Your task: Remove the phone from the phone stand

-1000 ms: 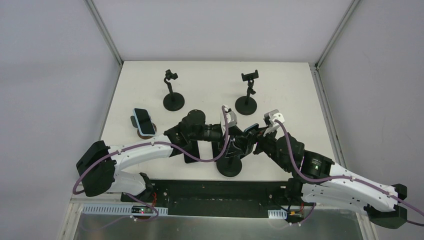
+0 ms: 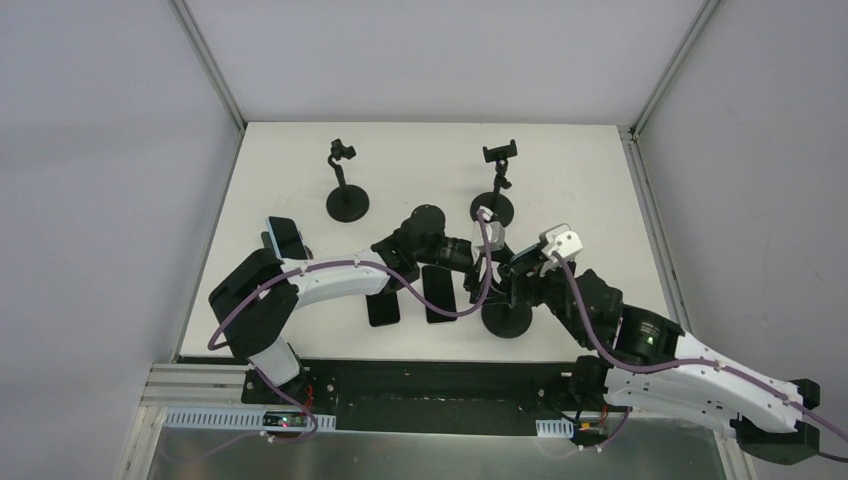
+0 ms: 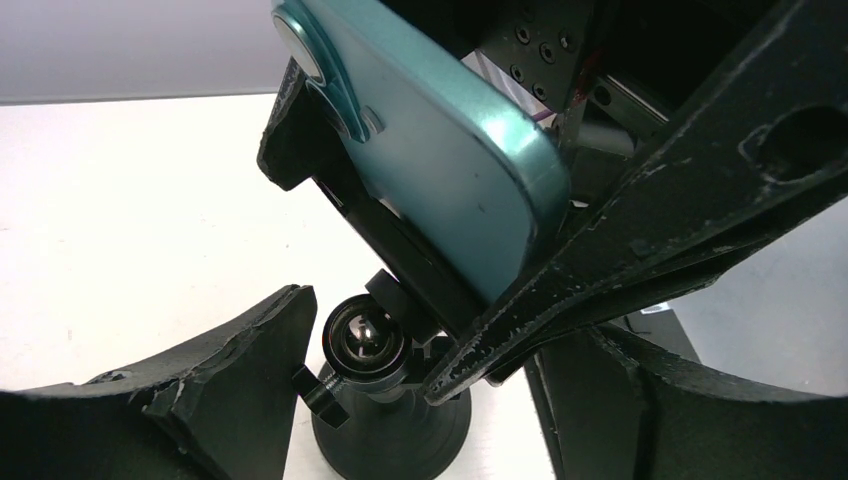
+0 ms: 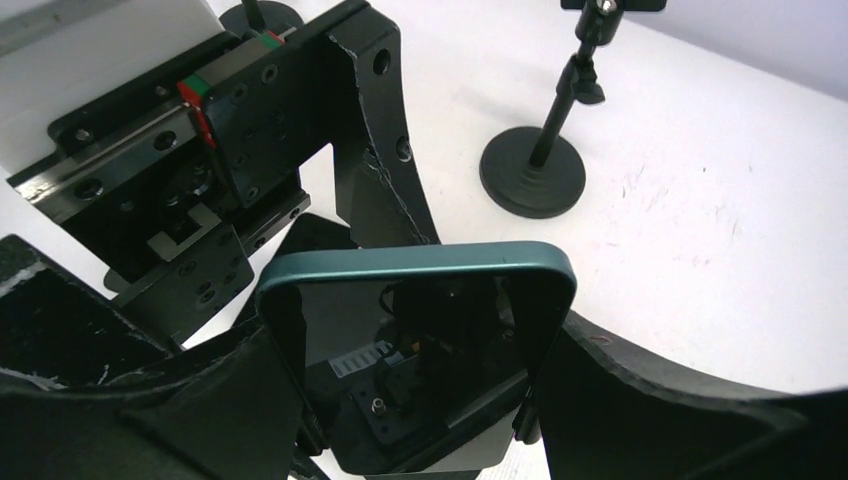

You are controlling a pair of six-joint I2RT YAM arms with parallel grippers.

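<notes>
A teal-backed phone [image 3: 440, 150] leans in or against the black clamp of a phone stand [image 3: 365, 340]; whether the clamp still grips it cannot be told. In the right wrist view the phone [image 4: 420, 262] spans the space between the fingers of my right gripper, which touch both its sides. My left gripper is open around the stand's ball joint, with white table showing at one side. From above, both grippers meet over the stand's round base [image 2: 507, 320] and mostly hide the phone and clamp.
Two dark phones, one left [image 2: 383, 309] and one nearer the grippers [image 2: 440, 300], lie on the table. Another phone [image 2: 286, 240] rests on a stand at the left. Two empty stands [image 2: 347, 203] [image 2: 492, 209] are farther back. Clear table lies to the right.
Both grippers have moved right, the left one further. The stand's base has slid right and slightly back with them, uncovering more of the phones lying on the table.
</notes>
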